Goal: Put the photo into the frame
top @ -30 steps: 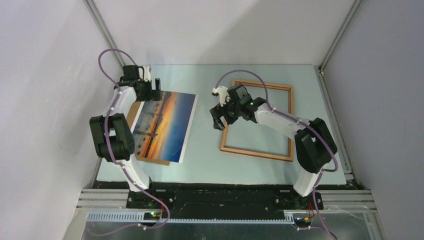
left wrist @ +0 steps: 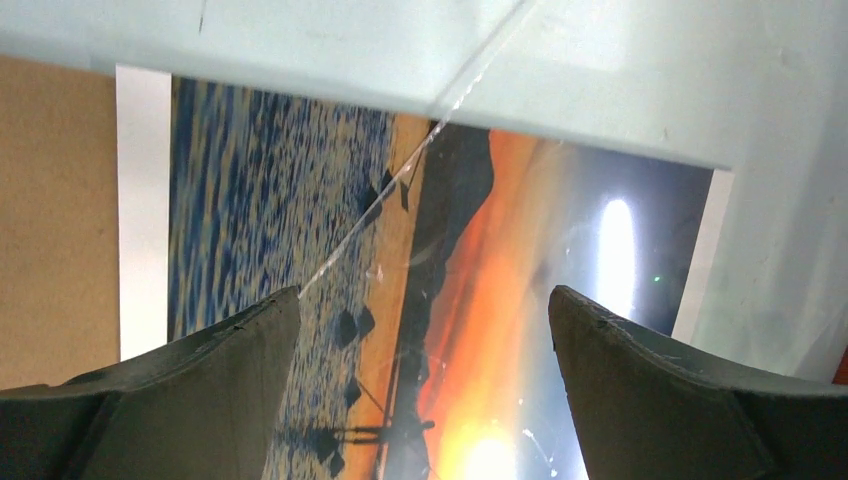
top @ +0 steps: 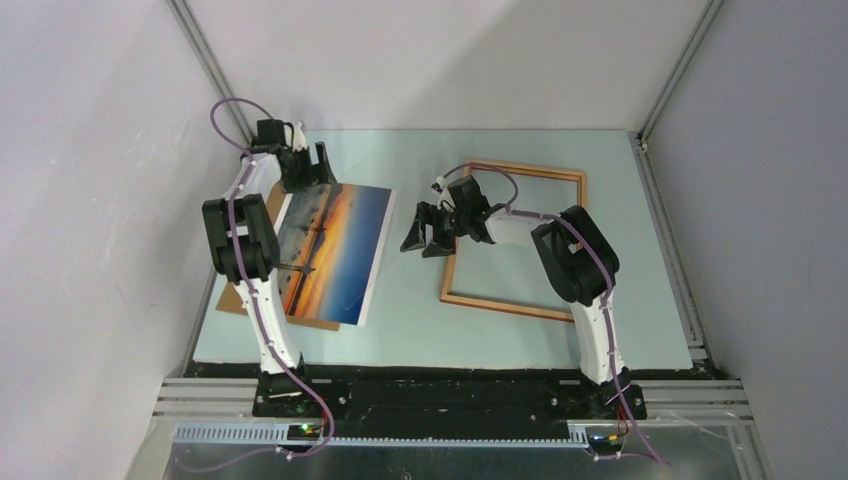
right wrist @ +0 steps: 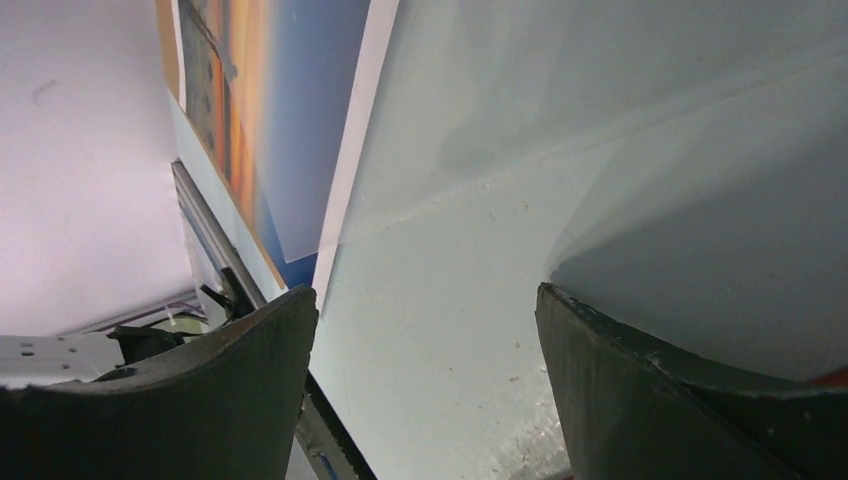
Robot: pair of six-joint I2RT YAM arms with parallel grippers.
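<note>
The sunset photo (top: pixel 335 255) lies flat at the left of the table, its white border visible along the right side. Above its far edge stands my left gripper (top: pixel 314 178), open; in the left wrist view the photo (left wrist: pixel 330 200) shows below and between the parted fingers. The empty wooden frame (top: pixel 515 308) rests at the right. My right gripper (top: pixel 425 246) is just left of the frame's left side, its fingers (right wrist: pixel 210 390) apart and nothing between them. In the right wrist view the photo (right wrist: pixel 310 110) appears at upper left.
Brown board (top: pixel 318 324) sticks out from under the photo. A faint straight edge, like clear sheet (right wrist: pixel 460 205), crosses the right wrist view and overlaps the photo's corner. Bare tabletop (top: pixel 405 320) separates photo and frame. A wall and metal rail (top: pixel 215 75) border the left.
My right gripper has moved left, off the frame's left side, and turned somewhat. The left gripper has shifted slightly right along the photo's far edge. Photo and frame have stayed put.
</note>
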